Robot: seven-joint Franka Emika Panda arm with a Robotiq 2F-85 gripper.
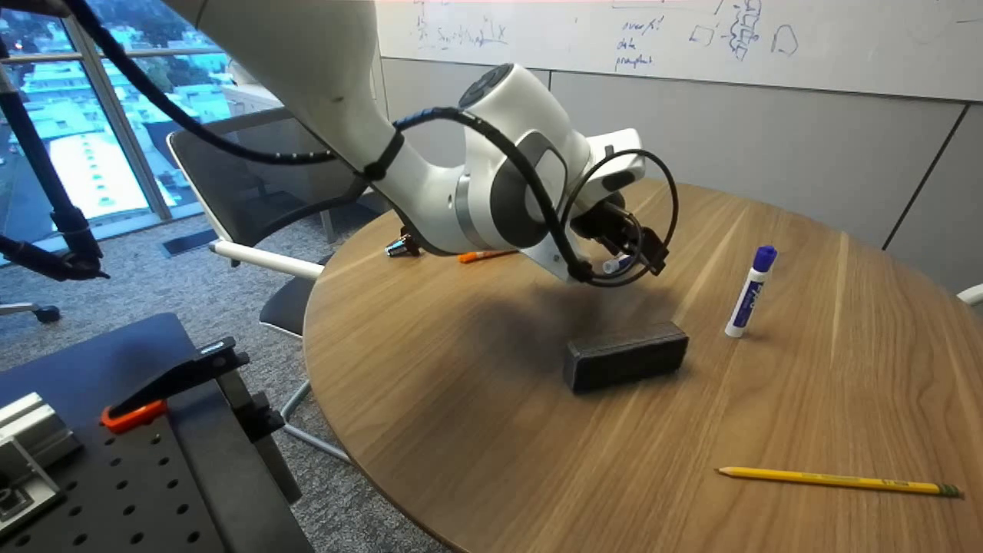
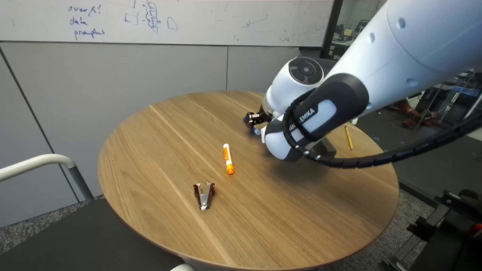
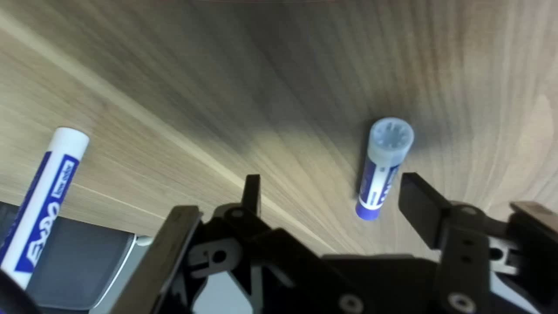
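My gripper is open in the wrist view, its two dark fingertips well apart. A short-looking white marker with a purple end (image 3: 382, 170) shows in the space between them, nearer the right fingertip (image 3: 418, 204); no finger clearly touches it. In exterior view 1 its pale end (image 1: 615, 264) peeks out below the gripper, the rest hidden. Exterior view 2 also shows the marker's pale end (image 2: 256, 131) beside the gripper. Whether it stands or leans I cannot tell. A second purple-capped Expo marker (image 1: 749, 293) stands upright on the table, to the right.
A black block (image 1: 627, 355) rests on the wooden table (image 1: 516, 433), in front of the gripper. A yellow pencil (image 1: 839, 481) lies near the front right. An orange marker (image 2: 228, 159) and a staple remover (image 2: 204, 196) lie on the other side of the arm.
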